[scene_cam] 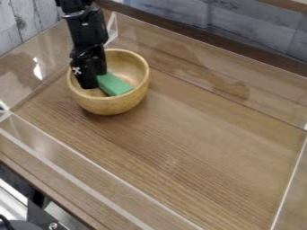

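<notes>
A tan bowl (124,101) sits on the left part of the wooden table, with a green block (114,84) inside it. The black gripper (89,70) reaches down from the top left into the bowl's left side, beside the block. It is open; its fingertips are small and dark, and I cannot make out exactly whether they touch the block.
The table is clear to the right of the bowl and in front of it. Its edges run along the left and back, near a grey wall at the top right.
</notes>
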